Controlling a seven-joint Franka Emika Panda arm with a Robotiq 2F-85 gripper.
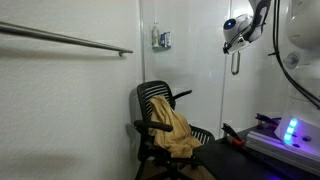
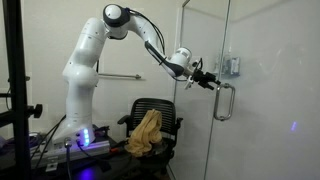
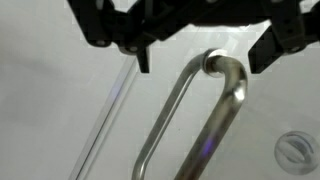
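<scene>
A metal D-shaped pull handle [image 2: 231, 101] stands upright on the door [image 2: 205, 135]. In the wrist view, the handle's curved upper end [image 3: 222, 64] shows between my open gripper, with the two dark fingers [image 3: 142, 58] set wide on either side. How far the fingertips are from the metal cannot be told. From the side, my gripper [image 2: 210, 80] is near the handle's top end. Exterior view 1 has the gripper [image 1: 230, 46] at the upper right, with the handle [image 1: 236, 64] just below it.
A black office chair [image 2: 152, 112] with a tan cloth [image 2: 146, 132] over it stands below the arm. A long rail [image 1: 70, 40] runs along the left wall. Bottles [image 1: 156, 38] hang on the wall. Beside the handle is a round fitting [image 3: 297, 152].
</scene>
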